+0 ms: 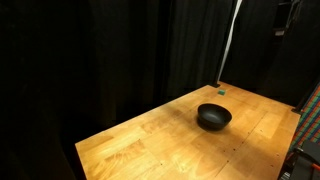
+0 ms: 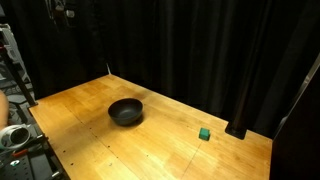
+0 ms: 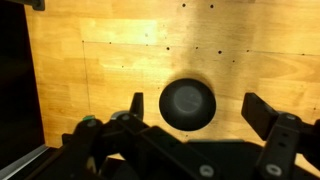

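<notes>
A round black bowl (image 1: 213, 116) sits upright on the wooden table, with nothing visible inside it. It also shows in the second exterior view as a dark bowl (image 2: 126, 111) left of centre. A small green block (image 2: 204, 134) lies on the table well apart from the bowl; the first exterior view shows this block (image 1: 221, 92) near the far edge. From above, the wrist view looks straight down on the bowl (image 3: 187, 104). My gripper is open high over the table, its fingers spread to either side of the bowl in that view, with nothing held.
Bare wooden tabletop (image 1: 150, 145) surrounds the bowl and leaves wide free room. Black curtains (image 2: 185, 50) hang behind the table. A dark upright block-like base (image 2: 236, 130) stands at the back edge near the green block.
</notes>
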